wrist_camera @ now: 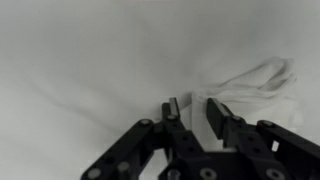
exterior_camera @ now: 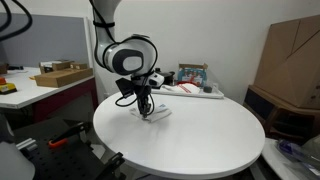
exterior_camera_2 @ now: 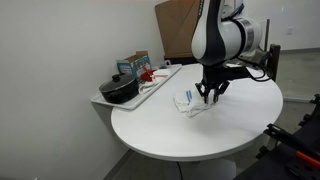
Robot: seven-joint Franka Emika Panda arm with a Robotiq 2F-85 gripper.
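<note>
A white cloth (exterior_camera: 155, 109) lies crumpled on the round white table (exterior_camera: 205, 135). My gripper (exterior_camera: 146, 112) points down at the cloth, its fingertips at table height. In the wrist view the gripper stands partly open, and a fold of the cloth (wrist_camera: 262, 88) shows between and beyond its fingers. Whether the fingers press on the fold cannot be told. From the other side, the cloth (exterior_camera_2: 200, 106) has a blue mark near its edge and reaches out from under the gripper (exterior_camera_2: 209, 98).
At the table's far edge, a white tray (exterior_camera_2: 150, 91) bears a black pot (exterior_camera_2: 119, 89) and a red-and-white item (exterior_camera_2: 155, 75). Cardboard boxes (exterior_camera: 62, 75) stand off to the left. The right side of the table is bare.
</note>
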